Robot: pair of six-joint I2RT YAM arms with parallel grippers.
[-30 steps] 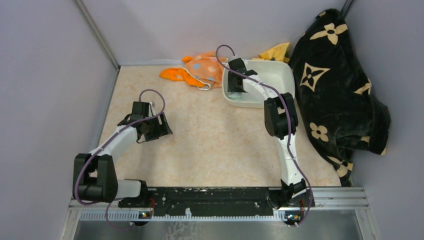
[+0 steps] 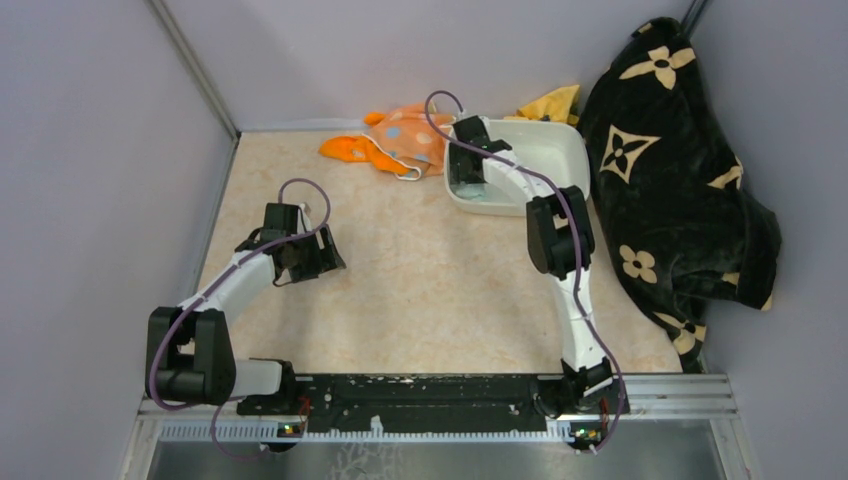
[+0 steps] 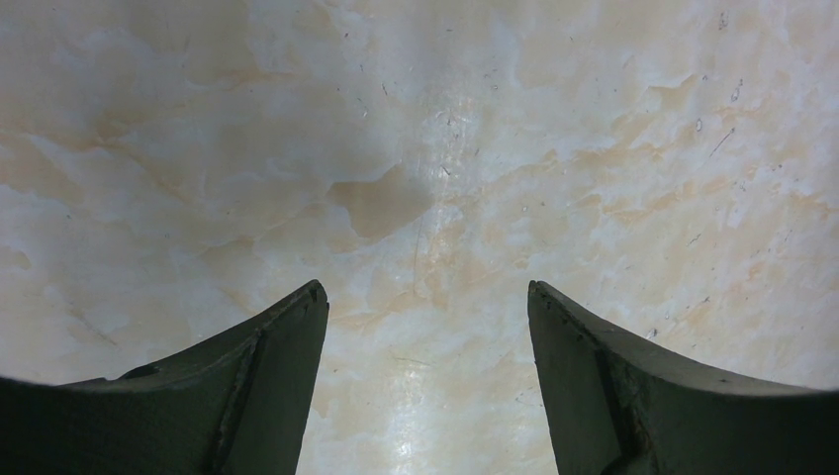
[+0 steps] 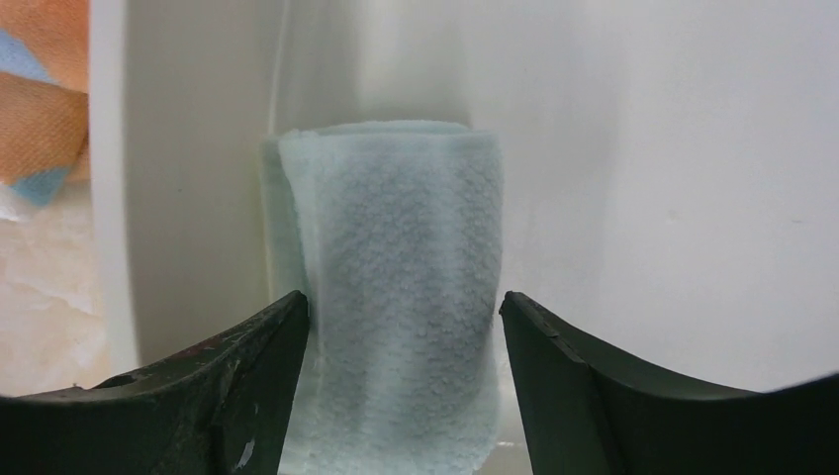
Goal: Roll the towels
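A folded pale blue towel (image 4: 401, 247) lies in the white bin (image 2: 545, 150) against its left wall. My right gripper is over it, part open, its fingertips at either side of the towel's middle; whether they touch it I cannot tell. My left gripper stands open above bare table at the left, nothing between its fingers.
Orange spotted cloths (image 2: 405, 140) lie left of the bin, a yellow cloth (image 2: 550, 105) behind it. A large black blanket with beige flowers (image 2: 665, 220) fills the right side. The middle and left of the table (image 2: 420, 290) are otherwise clear.
My right gripper shifted slightly left in the top view, within the bin. The left arm has not moved.
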